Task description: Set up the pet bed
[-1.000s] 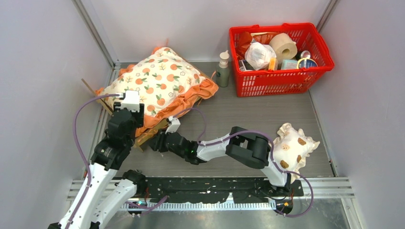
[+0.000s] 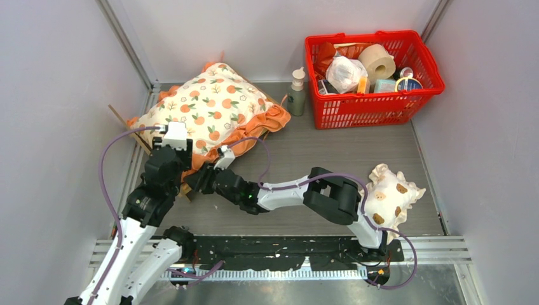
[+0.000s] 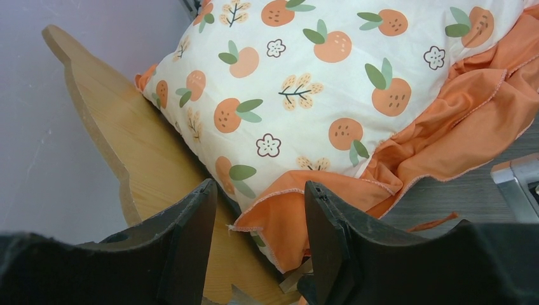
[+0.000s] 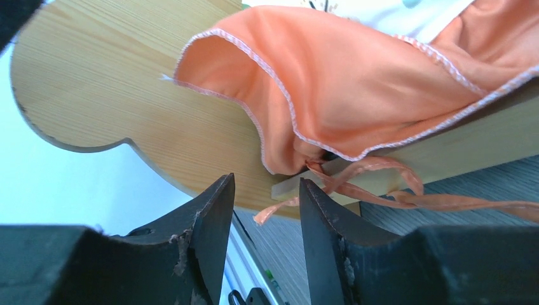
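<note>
The cushion (image 2: 210, 108), white with orange fruit print and orange trim, lies in a wooden bed frame (image 3: 95, 121) at the back left. Loose orange ties (image 4: 457, 202) hang over the frame's front board (image 4: 464, 146). My left gripper is open above the cushion's front left corner, its fingers empty. My right gripper is open at the front left corner, beside the orange fabric flap (image 4: 356, 82) and ties, with nothing visibly held.
A green pump bottle (image 2: 295, 101) stands behind, next to a red basket (image 2: 368, 114) of goods. A small spotted cushion (image 2: 388, 200) lies at the right. The middle floor (image 2: 337, 149) is clear.
My right gripper has moved slightly up the top view, closer to the front corner of the cushion and frame. The left arm is nearly unchanged.
</note>
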